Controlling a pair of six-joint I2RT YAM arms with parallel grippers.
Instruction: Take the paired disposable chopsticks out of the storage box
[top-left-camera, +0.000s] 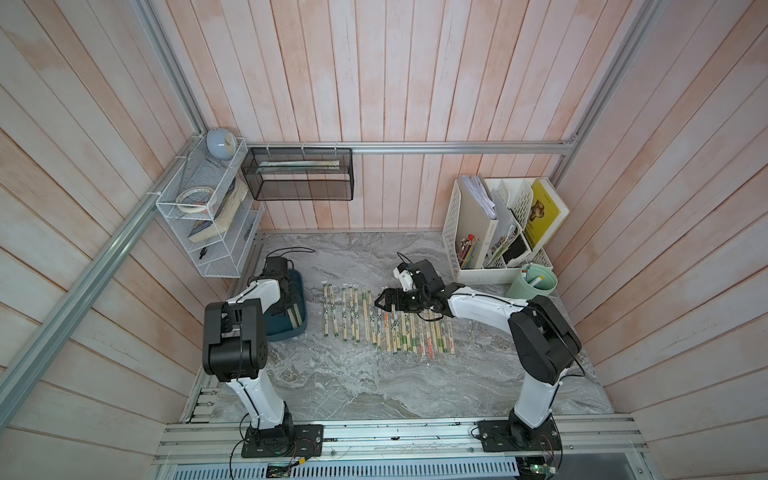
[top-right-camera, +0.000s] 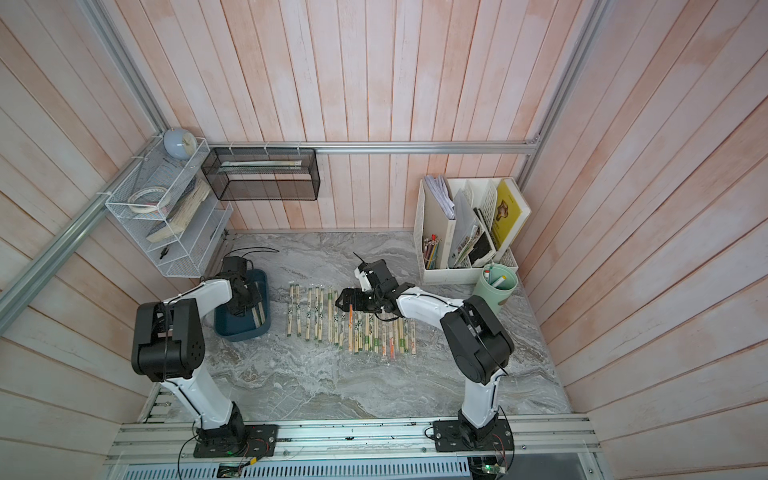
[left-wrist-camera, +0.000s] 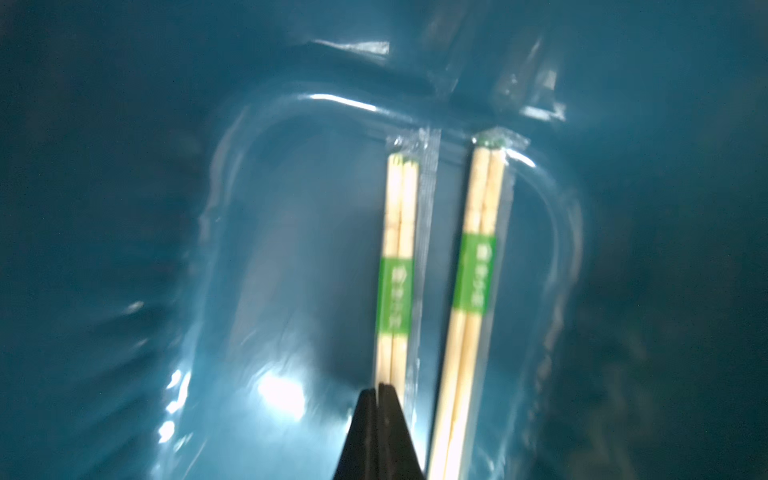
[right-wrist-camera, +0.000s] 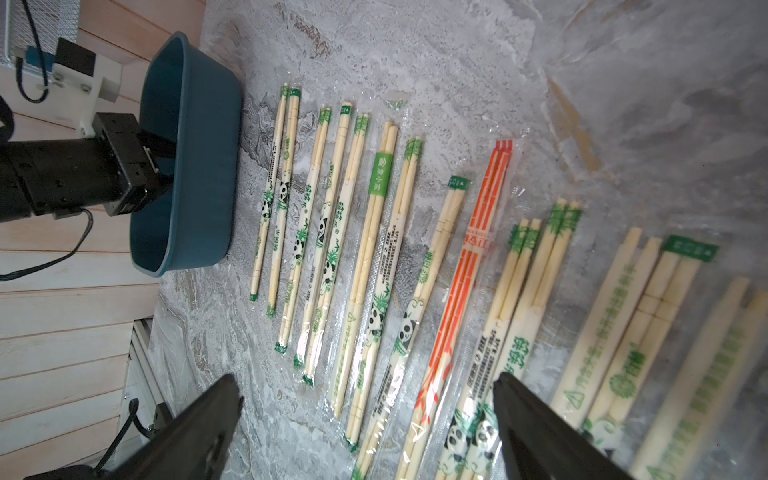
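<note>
The storage box (right-wrist-camera: 204, 168) is a deep blue-teal bin at the table's left. On its floor lie two wrapped pairs of chopsticks with green bands, a left pair (left-wrist-camera: 396, 296) and a right pair (left-wrist-camera: 474, 276), a gap between them. My left gripper reaches down into the box with its fingertips together, nothing visible between them. They cover the lower part of the left pair, which sits outside them. Over the row on the table, my right gripper is open and empty.
Several wrapped chopstick pairs (right-wrist-camera: 376, 256) lie in a row on the grey marbled table (top-left-camera: 352, 392) right of the box. A white file holder (top-left-camera: 488, 274) and a green cup (top-left-camera: 532, 280) stand at the back right. The front of the table is clear.
</note>
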